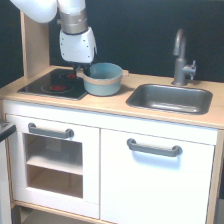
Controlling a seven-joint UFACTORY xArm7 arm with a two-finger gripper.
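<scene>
A blue-grey pot [103,82] stands level, its base over the right edge of the black stove top [48,84] and the wooden counter beside it. One small tan handle [125,73] shows on its right side. My gripper [80,71] points down at the pot's left rim, its dark fingers close to or touching it. Those fingers are small and dark against the background, so whether they grip the rim cannot be made out. The pot's left handle is hidden or not distinguishable.
To the right is a sink [170,98] with a grey tap [181,60]. Bare counter [125,97] lies between pot and sink. Below are a cabinet with a window [55,165] and a white door [155,185]. A wooden post [36,40] rises behind the stove's left side.
</scene>
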